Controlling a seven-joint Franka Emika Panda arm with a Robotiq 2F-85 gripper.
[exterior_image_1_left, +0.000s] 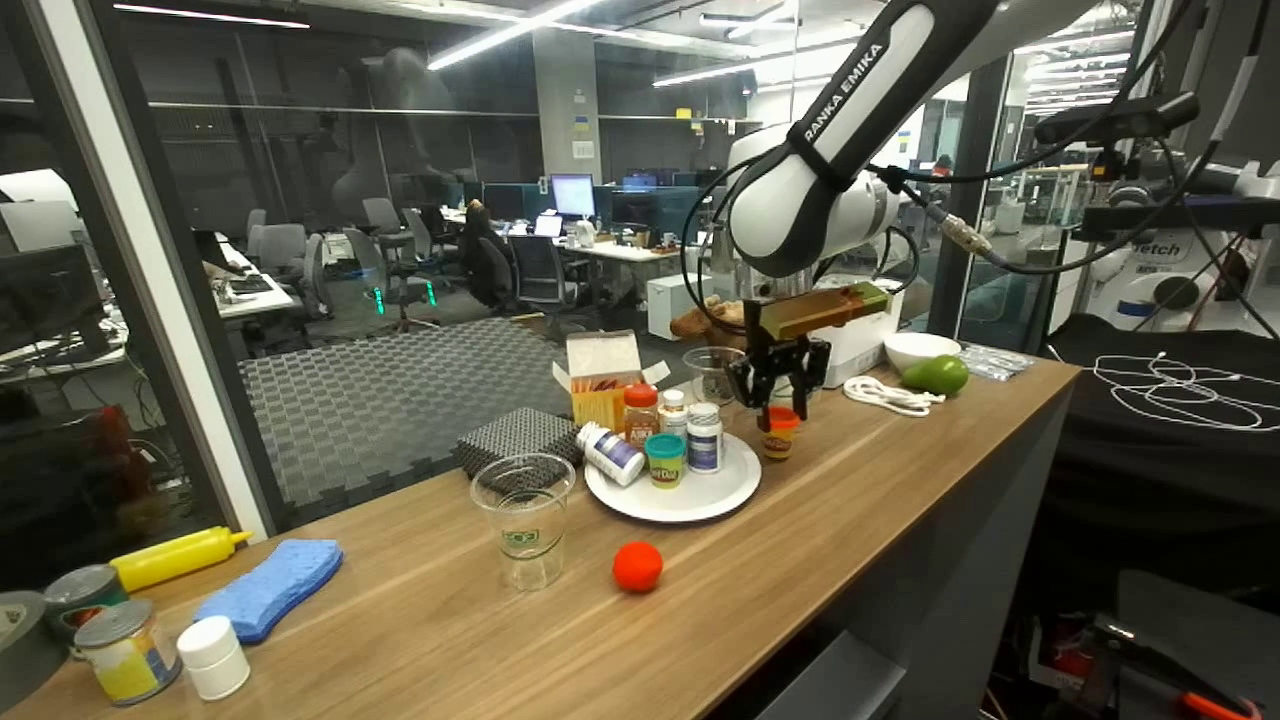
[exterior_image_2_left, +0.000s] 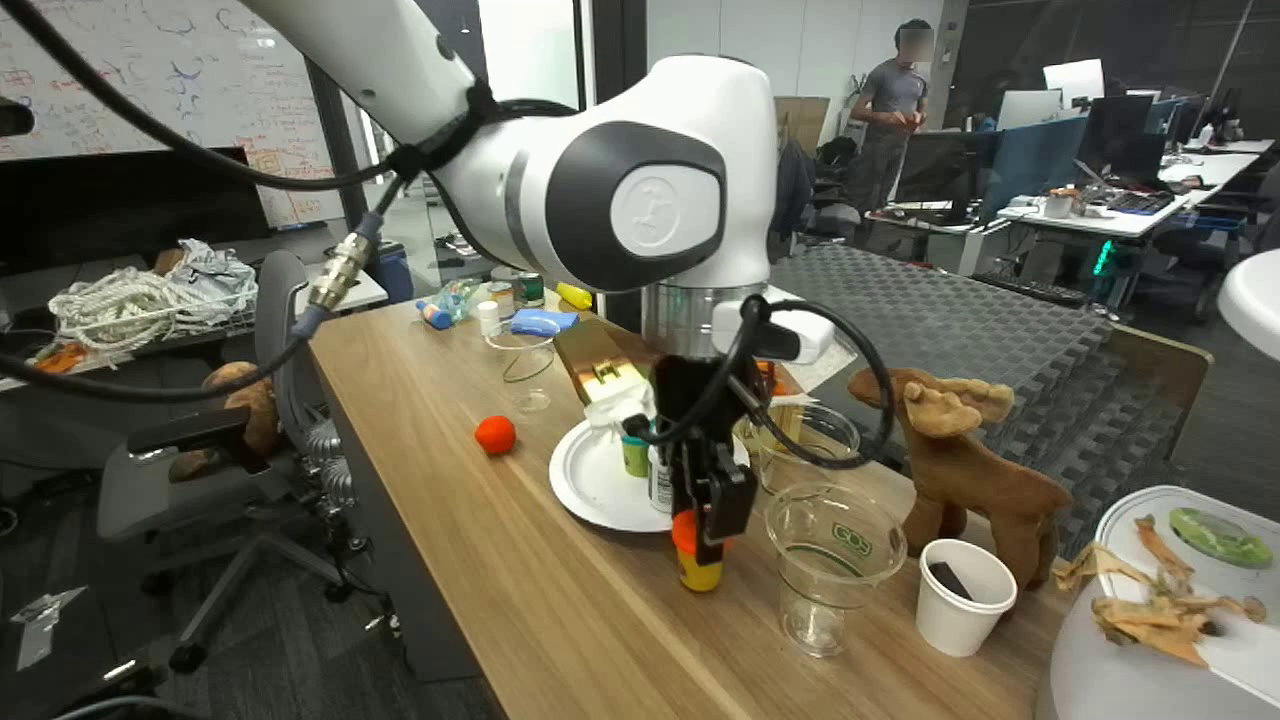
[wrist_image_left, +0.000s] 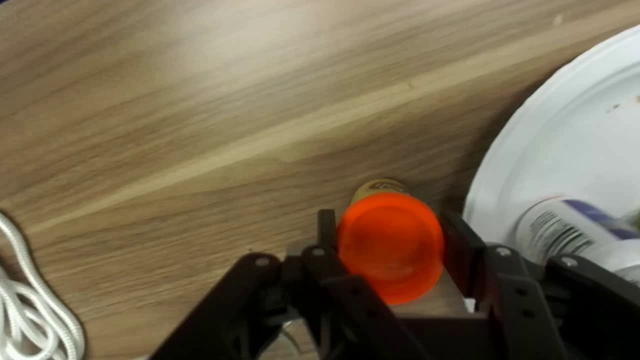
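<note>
My gripper is shut on a small yellow tub with an orange lid (wrist_image_left: 391, 249), one finger on each side of the lid. In the first exterior view the orange-lidded tub (exterior_image_1_left: 779, 434) is just right of the white plate (exterior_image_1_left: 672, 510), upright, with my gripper (exterior_image_1_left: 781, 422) coming down on it from above. The second exterior view shows the tub (exterior_image_2_left: 698, 571) beside the plate's near edge, partly covered by the fingers. Whether its base touches the table is hard to tell.
On the plate are a teal-lidded tub (exterior_image_1_left: 666, 461), a tipped bottle (exterior_image_1_left: 613, 455) and several upright bottles. A red ball (exterior_image_1_left: 637, 566) and clear cup (exterior_image_1_left: 528, 528) stand nearer the front. A white cord (exterior_image_1_left: 890, 394) and green avocado (exterior_image_1_left: 937, 376) lie right of the gripper.
</note>
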